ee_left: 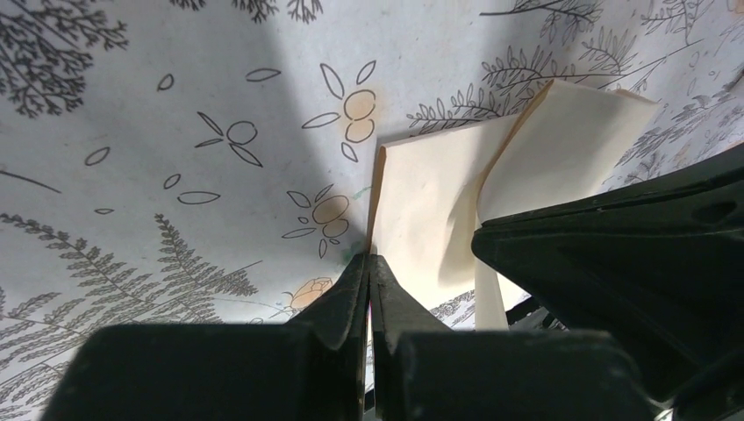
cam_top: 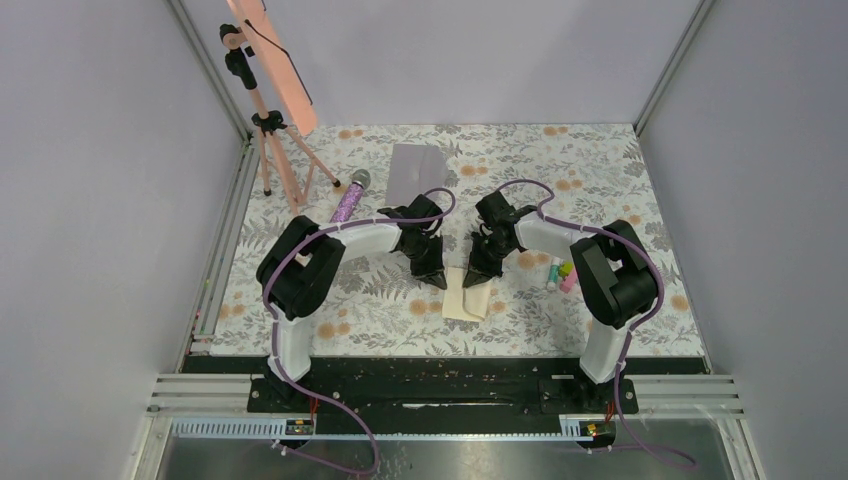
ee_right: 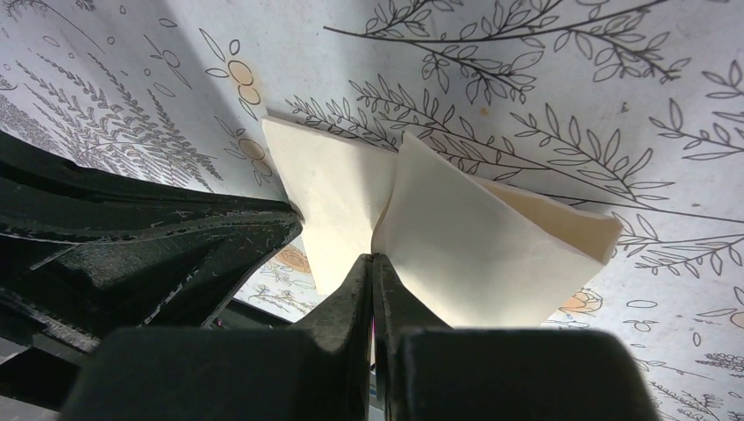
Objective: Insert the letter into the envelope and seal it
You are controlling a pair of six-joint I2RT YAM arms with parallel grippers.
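Note:
A folded cream paper [cam_top: 462, 305] lies on the patterned cloth between my two grippers; a doubled-over flap [ee_right: 478, 237] covers its right part. My left gripper is shut, its tips at the paper's left edge, which stands slightly raised. At the free edge of the flap, my right gripper is also shut. Whether either pair of tips pinches a paper edge cannot be told. A flat grey rectangle [cam_top: 405, 172], possibly the envelope, rests at the back, partly behind the left arm.
A purple glittery microphone [cam_top: 346, 202] and a pink tripod stand [cam_top: 285, 165] are at the back left. Small coloured items, including a teal-and-white tube [cam_top: 553, 274], lie beside the right arm. Bare cloth [cam_top: 540, 335] stretches in front of the paper.

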